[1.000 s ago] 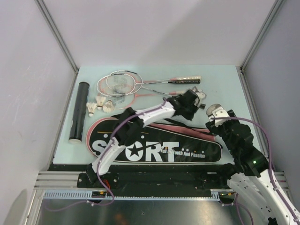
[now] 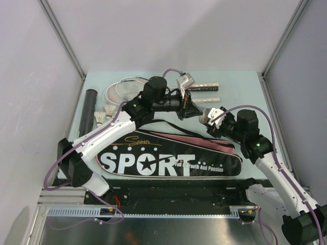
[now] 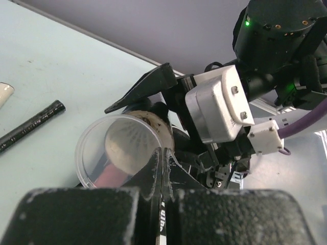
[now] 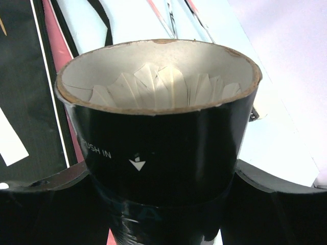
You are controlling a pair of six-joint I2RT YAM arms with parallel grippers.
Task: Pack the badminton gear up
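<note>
A clear round lid [image 3: 82, 153] is pinched at its edge by my left gripper, whose fingers are nearly together. Right behind it in the left wrist view is the open end of a black shuttlecock tube, gripped around its body by my right gripper [image 2: 208, 128]. White shuttlecock feathers [image 4: 153, 89] show inside its uncovered cardboard mouth. From above, the left gripper [image 2: 193, 111] comes close to the tube's mouth; any contact between lid and rim cannot be made out.
The black bag marked SPORT [image 2: 179, 158] lies in front, its pink edge toward the back. Rackets [image 2: 122, 89] with a black grip [image 2: 203, 87] and a pale grip [image 2: 204, 100] lie behind. A second tube [image 2: 88, 120] and loose shuttlecocks [image 2: 99, 118] are at left.
Earlier the right arm moved the tube leftward; it stays gripped.
</note>
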